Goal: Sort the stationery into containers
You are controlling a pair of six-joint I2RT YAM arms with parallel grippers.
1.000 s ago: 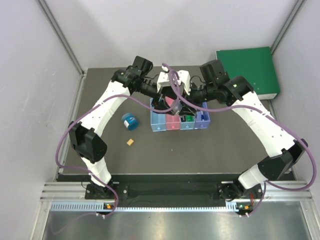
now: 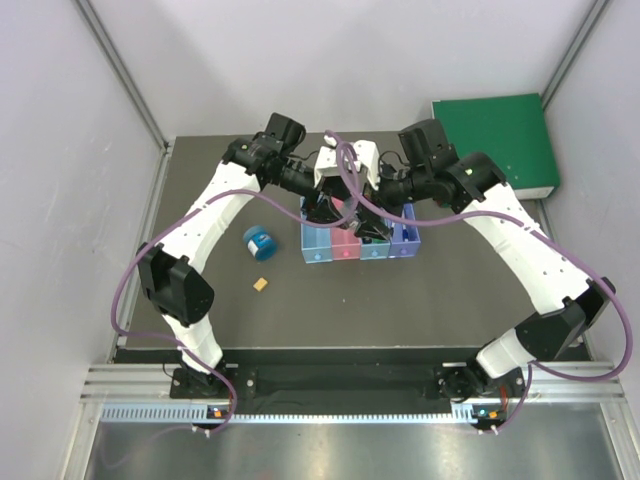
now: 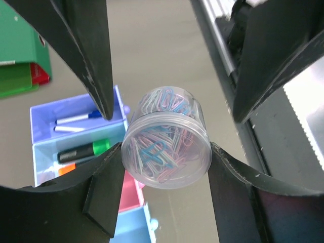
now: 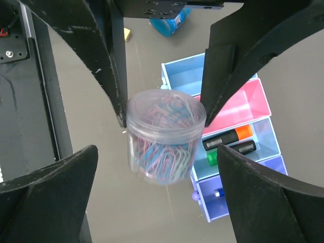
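Observation:
A clear jar of pastel paper clips (image 3: 166, 147) is gripped by my left gripper, seen from its end in the left wrist view. My right gripper is open around the same jar (image 4: 163, 144), which shows upright between both grippers' black fingers in the right wrist view. Below sit the sorting containers: a light blue one (image 4: 185, 76), a pink one (image 4: 243, 104), another light blue one with markers (image 4: 263, 142), and a purple one with pens (image 4: 212, 200). In the top view both grippers meet above these containers.
A blue jar (image 2: 259, 242) and a small yellow block (image 2: 260, 284) lie on the table left of the containers. A green box (image 2: 495, 135) stands at the back right. The front of the table is clear.
The grippers at the centre have shifted very slightly, hiding more of the green marker in the second light blue container. The arms are otherwise as before.

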